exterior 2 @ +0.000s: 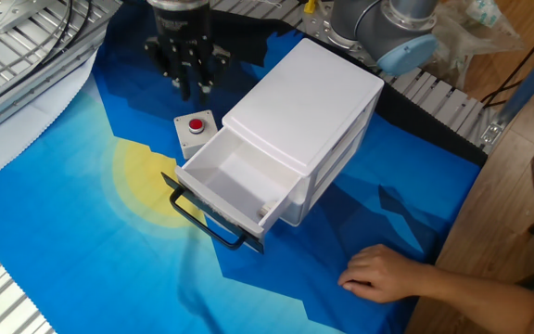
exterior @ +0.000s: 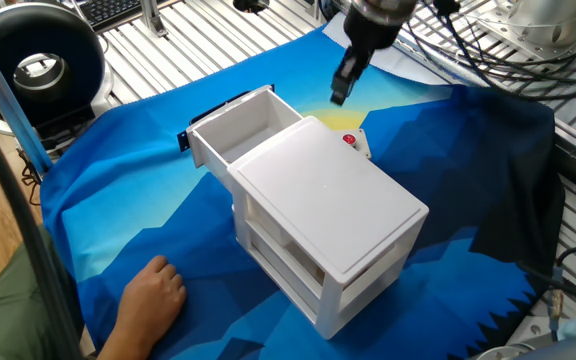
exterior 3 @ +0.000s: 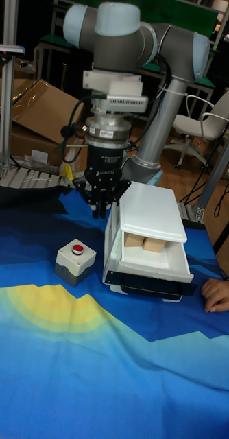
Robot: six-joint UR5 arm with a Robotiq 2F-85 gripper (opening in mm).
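Note:
My gripper hangs above the table, left of the cabinet in exterior view 3. No object shows between its dark fingers, but blur hides how far apart they stand. The white cabinet has its top drawer pulled out, black handle facing outward. Wooden blocks show at the back of the drawer opening in exterior view 3. A grey-white box with a red button stands upright on the cloth beside the cabinet, below and apart from the gripper.
A person's hand rests on the blue cloth on the cabinet's far side from the button box. The yellow and light-blue cloth before the drawer is clear. A black round device stands beyond the cloth.

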